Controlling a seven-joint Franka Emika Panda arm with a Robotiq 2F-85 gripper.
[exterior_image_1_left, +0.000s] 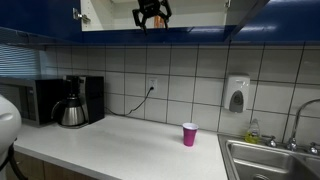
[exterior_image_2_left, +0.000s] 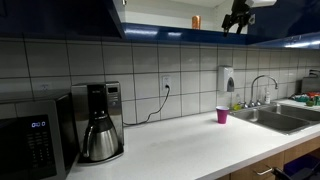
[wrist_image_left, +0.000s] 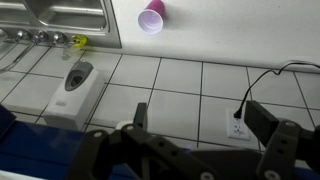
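Note:
My gripper (exterior_image_1_left: 154, 28) is raised in front of the open upper cabinet, at the level of its blue lower edge. Its fingers stand wide apart in the wrist view, with one dark finger (wrist_image_left: 140, 112) to the left and nothing held between them. Behind it on the cabinet shelf is a small orange item (exterior_image_2_left: 196, 22), partly covered by the gripper in exterior view 1. A magenta cup (exterior_image_1_left: 189, 135) stands upright on the white counter (exterior_image_1_left: 120, 145), well below and away from the gripper.
A sink (exterior_image_1_left: 262, 163) lies to the right, with a soap dispenser (exterior_image_1_left: 236, 93) on the wall and a yellow-green bottle (exterior_image_1_left: 254, 130). A coffee maker (exterior_image_2_left: 100, 125) and a microwave (exterior_image_2_left: 38, 145) stand left. The middle counter is clear.

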